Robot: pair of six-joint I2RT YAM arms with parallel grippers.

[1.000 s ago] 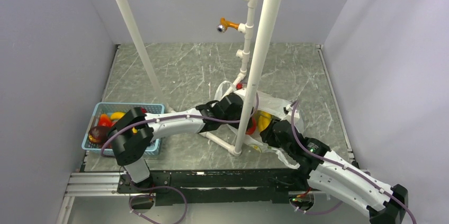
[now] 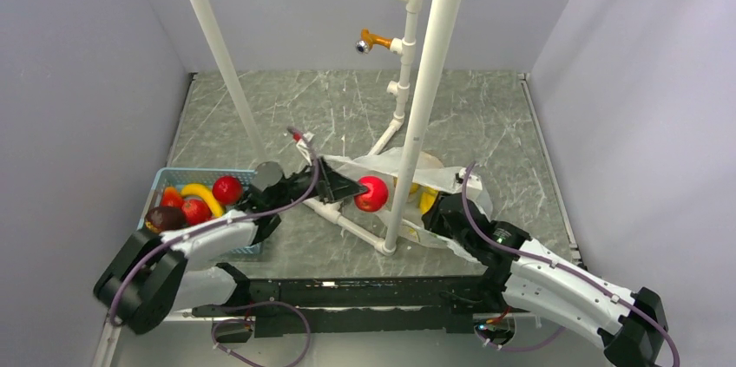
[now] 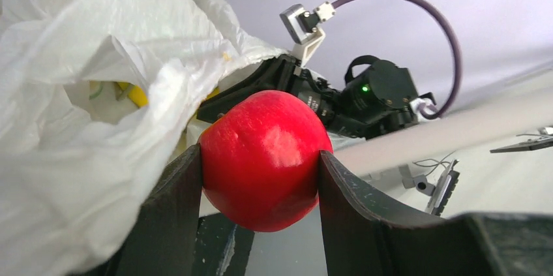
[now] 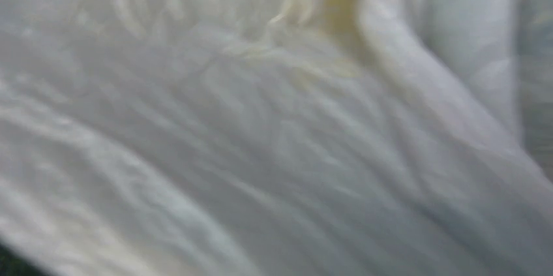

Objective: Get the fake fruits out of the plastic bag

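A round red fruit [image 3: 264, 158] is pinched between both fingers of my left gripper, clear of the bag's mouth. The top view shows this red fruit [image 2: 371, 194] just left of the white pole. The white plastic bag [image 2: 469, 185] spans both sides of that pole, with yellow fruit [image 2: 428, 199] visible inside. At the bag's near right side is my right gripper [image 2: 434, 215]; its fingertips are hidden by the bag and the arm. Blurred white plastic [image 4: 274, 132] fills the right wrist view, so that finger's state does not show.
A blue basket [image 2: 204, 173] at the left holds several fruits, among them a yellow banana [image 2: 205, 198] and a red fruit [image 2: 227, 189]. A floor pipe [image 2: 356, 230] stands between basket and bag. The rear floor is clear.
My left arm has drawn back leftward from the bag, bringing the red fruit out past the pole. The right arm has barely moved, staying at the bag.
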